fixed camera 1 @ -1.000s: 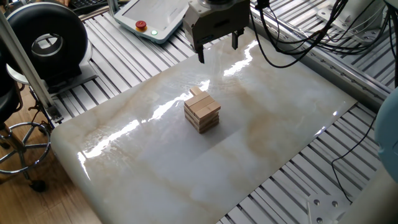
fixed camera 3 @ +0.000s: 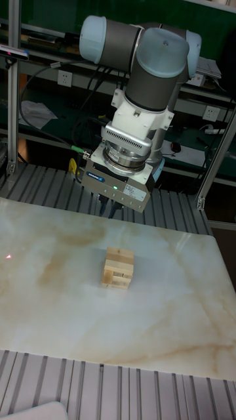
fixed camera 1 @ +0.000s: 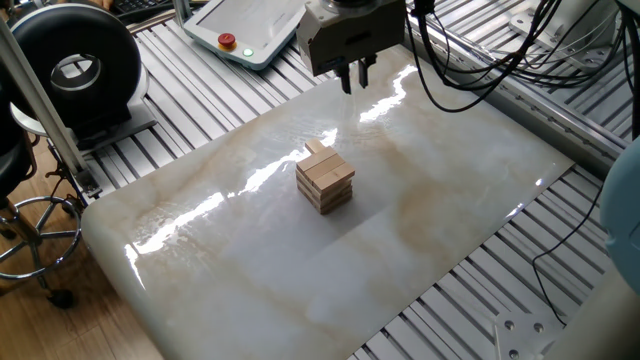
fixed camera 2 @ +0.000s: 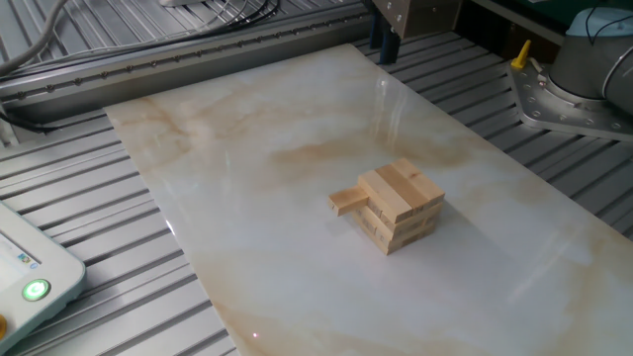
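A small stack of light wooden blocks [fixed camera 1: 325, 180] stands on the marbled board, several layers high. One block [fixed camera 2: 346, 200] juts out of the stack's side, just under the top layer, in exterior view 2. Well away from the stack and above the board hangs my gripper [fixed camera 1: 355, 80], its dark fingers pointing down. A narrow gap shows between the fingers, with nothing in it, so the fingers stand part open. Exterior view 3 has the gripper [fixed camera 3: 107, 209] behind the stack, towards the robot's base.
The marbled board [fixed camera 1: 230, 290] is otherwise clear around the stack. A teach pendant [fixed camera 1: 245, 25] with a red button lies on the slatted table at the back. Black cables [fixed camera 1: 470, 85] hang beside the gripper.
My gripper's fingers have come much closer together, from wide apart to a narrow gap. The gripper body has shifted slightly to the right. The block stack has not moved.
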